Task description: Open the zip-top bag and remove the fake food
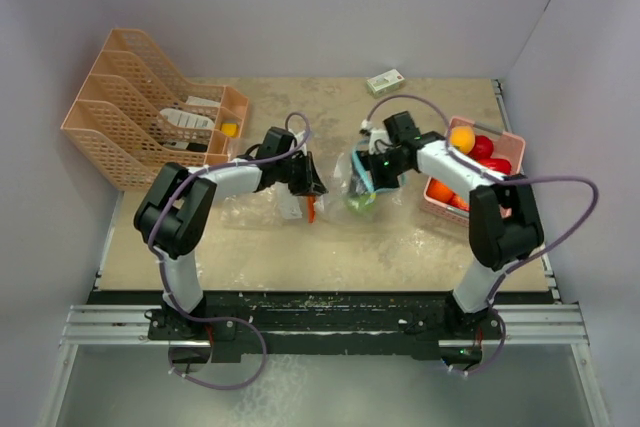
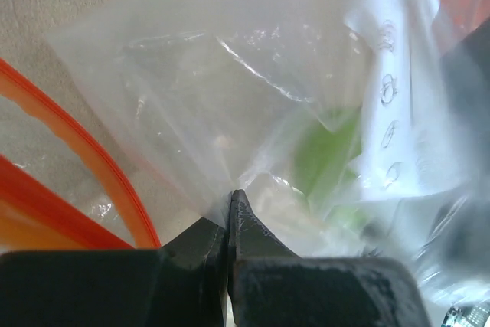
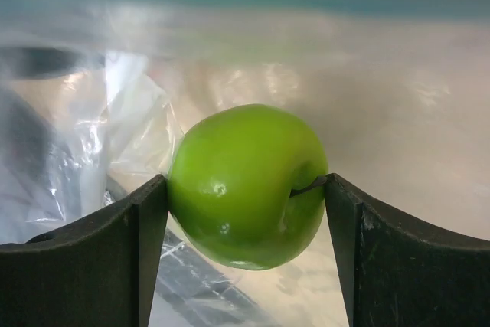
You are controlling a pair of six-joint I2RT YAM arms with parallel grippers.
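Observation:
In the left wrist view my left gripper is shut on a thin edge of the clear zip bag (image 2: 161, 74); an orange zip strip (image 2: 107, 166) lies beside it. In the right wrist view my right gripper stands open around a green fake apple (image 3: 237, 181), with fingertips at either side of it and cloudy plastic around. From above, both grippers are over the middle of the table, the right one blurred, with the bag and its blue strip (image 1: 362, 169) below.
A pink basket (image 1: 505, 147) of red and orange fake food stands at the right. A tan slotted organizer (image 1: 130, 87) is at the back left and a small pale block (image 1: 385, 80) at the back. The front of the table is mostly clear.

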